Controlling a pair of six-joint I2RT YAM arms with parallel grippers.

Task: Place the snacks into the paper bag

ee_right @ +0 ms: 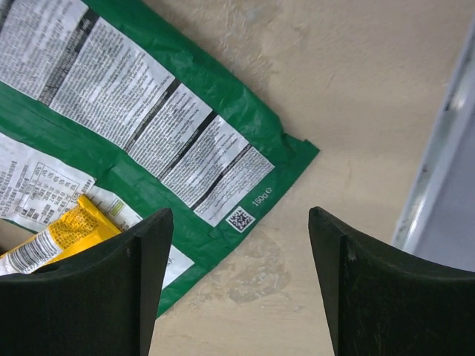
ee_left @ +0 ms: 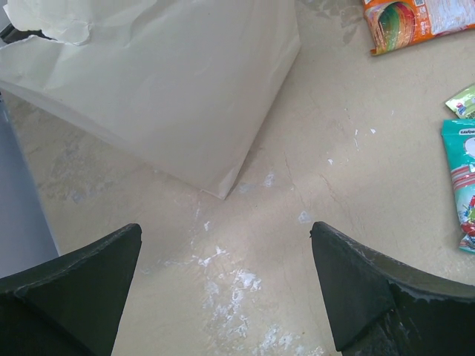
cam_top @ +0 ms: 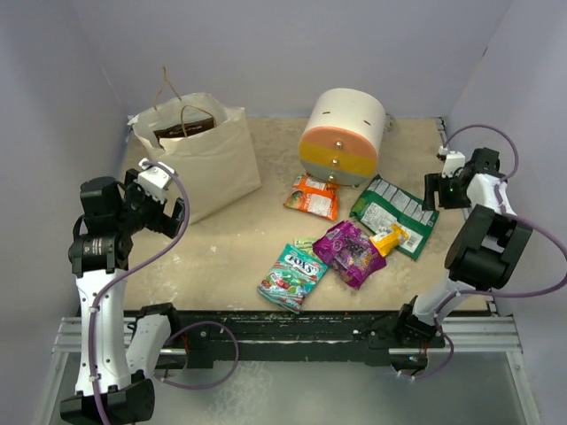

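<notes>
The cream paper bag (cam_top: 213, 164) stands at the back left, something brown inside its mouth. My left gripper (cam_top: 168, 212) is open beside the bag's lower front. On the table lie an orange snack pack (cam_top: 310, 199), a teal Fox's pack (cam_top: 291, 276) over a small light-green pack (cam_top: 306, 244), purple packs (cam_top: 350, 257), and a large green pack (ee_right: 200, 148) with a yellow pack (ee_right: 63, 233) on it. My right gripper (cam_top: 434, 195) hangs open at the right, above the green pack's edge, nothing between its fingers.
A white round drawer unit (cam_top: 341, 115) with orange and yellow fronts stands at the back centre. The table's left-centre (cam_top: 204, 266) is clear. Grey walls and a metal rail border the table at the right.
</notes>
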